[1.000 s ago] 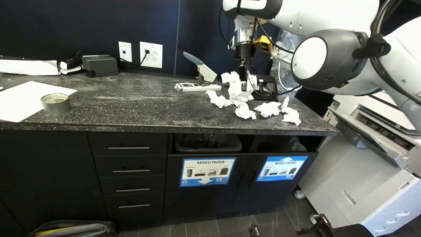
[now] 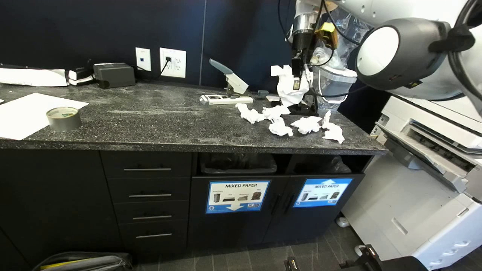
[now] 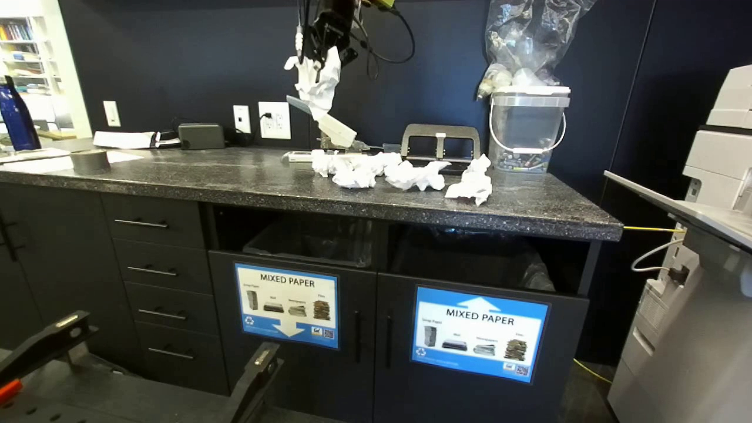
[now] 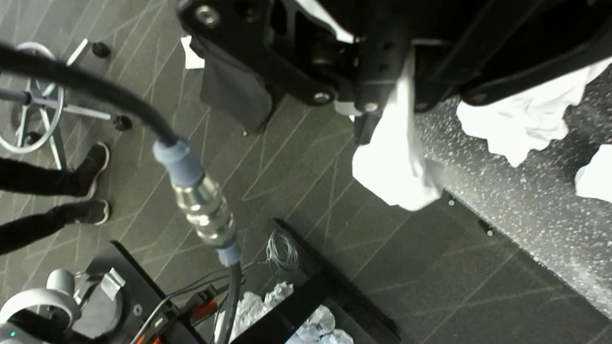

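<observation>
A crumpled white paper (image 3: 317,83) hangs in the air above the counter, pinched in my gripper (image 2: 296,81), which is shut on it. In the wrist view the same paper (image 4: 398,166) droops below the dark fingers (image 4: 381,86). More crumpled white papers (image 3: 417,174) lie in a row on the counter's right half, beneath the held one and apart from it. Two of these loose papers (image 4: 522,114) show at the right of the wrist view.
A stapler (image 2: 235,84), a hole punch (image 3: 440,144) and a clear bucket (image 3: 527,130) stand behind the papers. Tape (image 2: 64,118) sits far left. Open bin slots (image 3: 310,236) lie below the counter (image 2: 180,122). The counter's middle is clear.
My gripper has risen and shifted right in exterior view 1, carrying the crumpled paper up from just over the pile. The loose papers on the counter look unmoved.
</observation>
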